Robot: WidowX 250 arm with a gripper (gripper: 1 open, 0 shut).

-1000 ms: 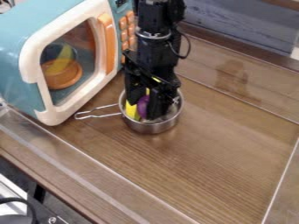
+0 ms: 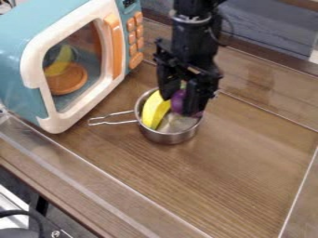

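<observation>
A small steel pot (image 2: 169, 133) with a wire handle pointing left stands on the wooden table, right of a toy microwave. A yellow banana-like piece (image 2: 155, 110) leans inside it. The black gripper (image 2: 185, 96) is over the pot's right side, at a purple round object (image 2: 179, 100); whether its fingers hold that object is hard to tell.
The blue and white toy microwave (image 2: 52, 122) fills the upper left, with an orange plate inside and the yellow piece reflected in its door. The table (image 2: 237, 172) is clear to the right and front. A black cable lies at the lower left.
The gripper has risen and shifted right; the purple object now shows higher, at the gripper, and more of the yellow piece is visible. The pot has moved slightly right.
</observation>
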